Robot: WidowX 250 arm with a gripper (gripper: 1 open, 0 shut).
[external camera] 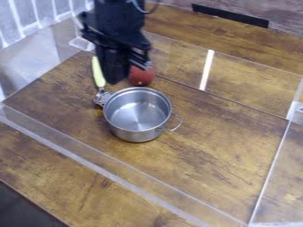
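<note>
My dark gripper [123,66] hangs over the back of the pot, shut, with nothing visible between its blurred fingers. A steel pot [137,114] with side handles stands on the wooden table, empty. Behind it a red object [141,78] is partly hidden by the gripper. A pale yellow long object [98,73] lies to the left, just behind the pot.
The wooden table [201,168] is clear at the front and right. Clear panels or edges border the work area on the left, back and right. A dark slot sits at the back.
</note>
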